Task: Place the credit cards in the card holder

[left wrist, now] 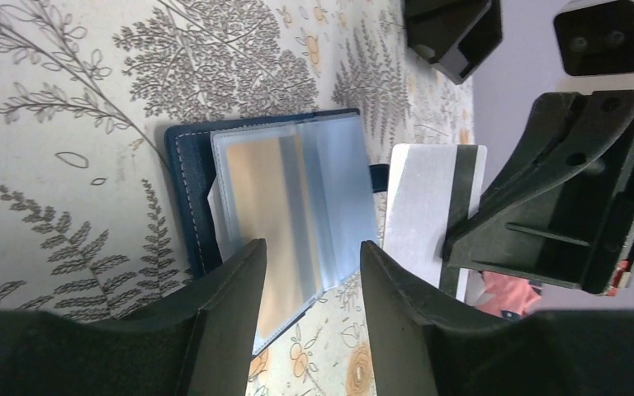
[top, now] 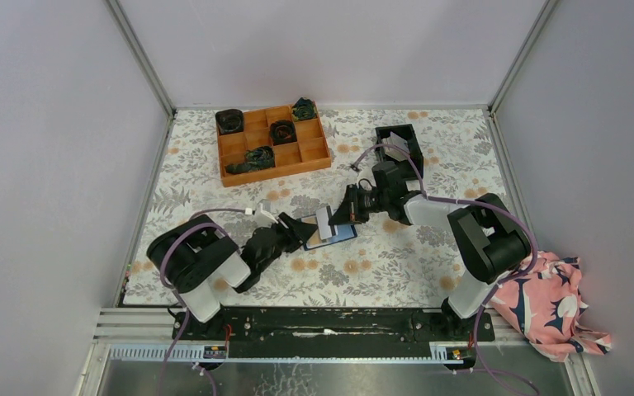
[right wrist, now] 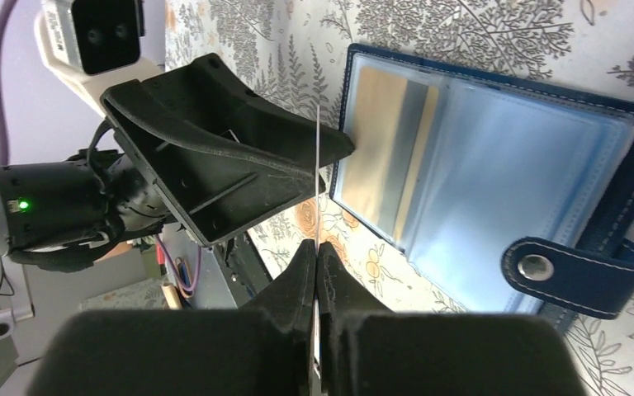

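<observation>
The open card holder [right wrist: 512, 190] lies on the floral mat, with clear sleeves, cream-striped cards and a snap strap. My left gripper is open over its left edge, one finger near the sleeve [left wrist: 272, 206]. My right gripper is shut on a white card with a dark stripe, held upright and seen edge-on in the right wrist view, above the holder.
A wooden compartment tray [top: 256, 169] with cable coils stands at the back. A black box [top: 396, 132] with cards sits at back right. The mat's front middle is clear. A pink cloth [top: 545, 305] lies outside at right.
</observation>
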